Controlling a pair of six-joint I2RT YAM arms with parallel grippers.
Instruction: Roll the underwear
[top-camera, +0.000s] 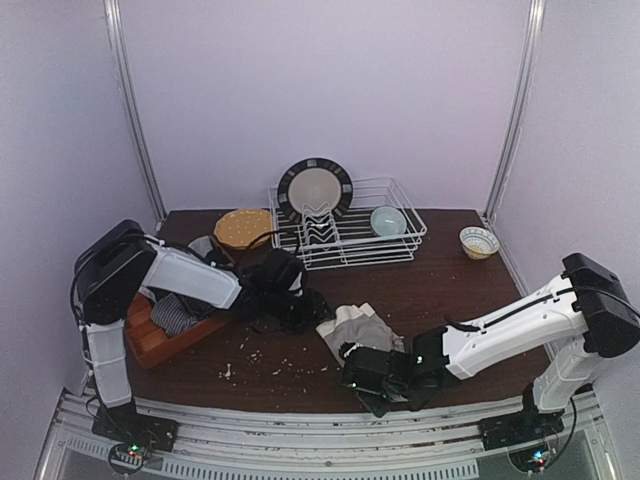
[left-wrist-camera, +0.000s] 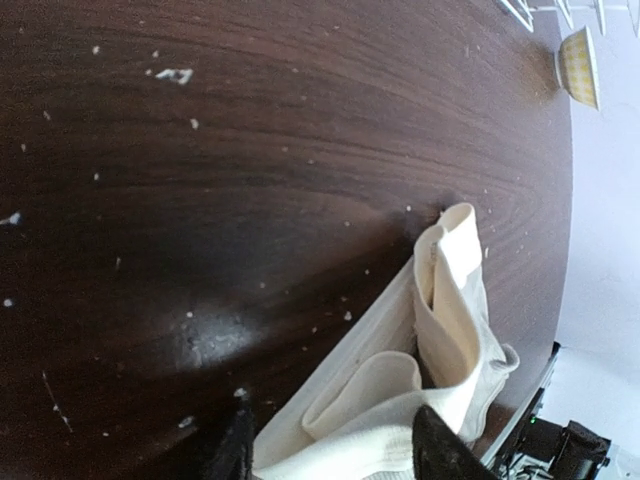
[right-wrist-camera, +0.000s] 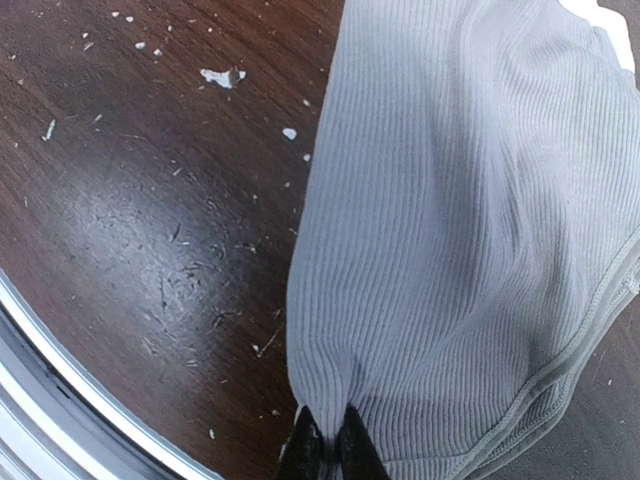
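Note:
The grey ribbed underwear (top-camera: 362, 328) with a cream waistband lies rumpled at mid table, partly hidden under the right arm. In the left wrist view, its waistband (left-wrist-camera: 450, 335) stands up in loose folds. My left gripper is part open, its fingers on either side of a cream fold, not clamped on it. In the right wrist view, my right gripper is shut on a gathered edge of the grey fabric (right-wrist-camera: 400, 250), near the table's front edge.
A white dish rack (top-camera: 345, 245) with a plate (top-camera: 315, 190) stands at the back. The brown divided box (top-camera: 150, 340) holding dark cloth is under the left arm. A small bowl (top-camera: 479, 242) sits at back right. White flecks litter the table.

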